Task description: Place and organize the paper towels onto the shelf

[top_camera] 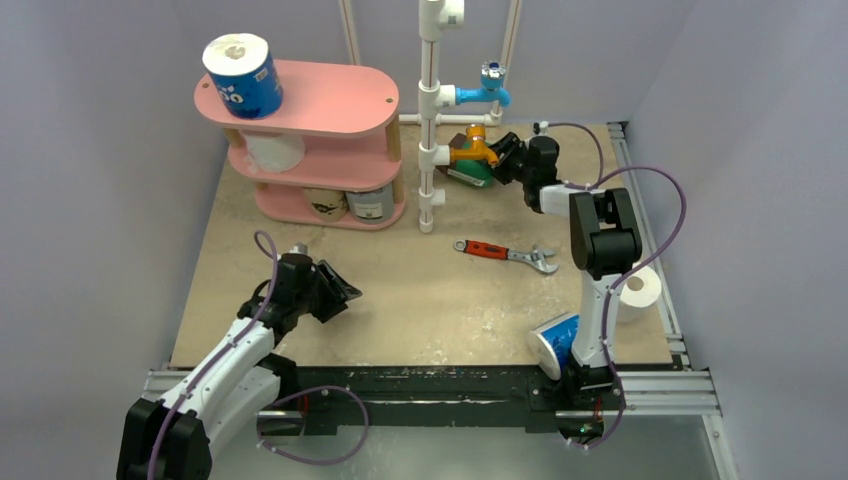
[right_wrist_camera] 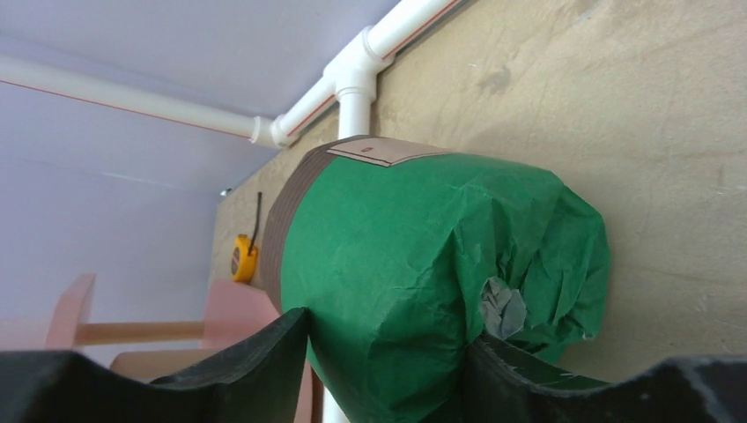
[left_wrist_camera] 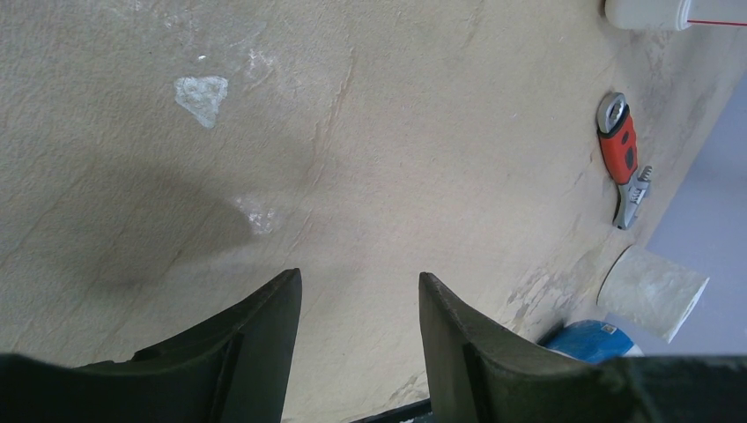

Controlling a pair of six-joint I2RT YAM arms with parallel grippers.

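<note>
At the back, behind the orange faucet, a green-wrapped roll (top_camera: 468,173) lies with my right gripper (top_camera: 501,158) around its end; in the right wrist view the fingertips press into the crumpled green wrap (right_wrist_camera: 396,238), though whether they grip it firmly is unclear. My left gripper stands open over bare table. The pink shelf (top_camera: 338,100) holds a blue-labelled roll (top_camera: 250,90) on top, a white roll (top_camera: 275,150) in the middle and two rolls (top_camera: 371,206) below. A blue-labelled roll (top_camera: 555,340) lies front right, a white roll (top_camera: 640,287) at the right edge.
The white pipe column (top_camera: 428,60) with blue and orange faucets stands right of the shelf, close to my right gripper. An adjustable wrench (top_camera: 485,250) lies mid-right. The table's middle and front left are bare apart from my left arm.
</note>
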